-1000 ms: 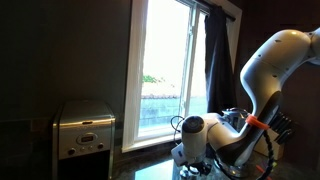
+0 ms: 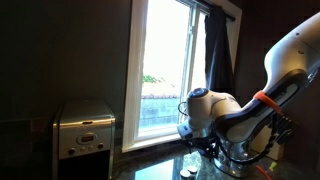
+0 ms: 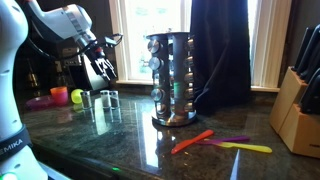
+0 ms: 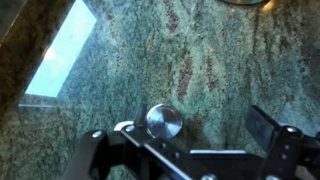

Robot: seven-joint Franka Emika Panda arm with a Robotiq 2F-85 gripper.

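My gripper stands open at the bottom of the wrist view, its black fingers apart. A small round jar with a silver lid (image 4: 164, 121) shows near the left finger, lower in the picture; I see no contact with it. In exterior view 2, my gripper (image 3: 106, 68) hangs above the counter at the left, over several small clear jars (image 3: 111, 99). Exterior view 1 has the hand low before the window, with pale jars (image 2: 188, 171) beneath it. A tall spice rack (image 3: 173, 80) holding jars stands at the centre of exterior view 2.
Red, purple and yellow knives (image 3: 245, 147) lie on the dark stone counter (image 3: 110, 145) right of the rack. Beyond them is a wooden knife block (image 3: 296, 115). A yellow-green item (image 3: 76, 96) and a pink dish (image 3: 40, 102) sit at the left. The front counter is largely clear.
In exterior view 1 the hand has risen and shifted slightly right, away from the counter. The arm's upper bend now sits farther right. The small jars below stay on the counter.
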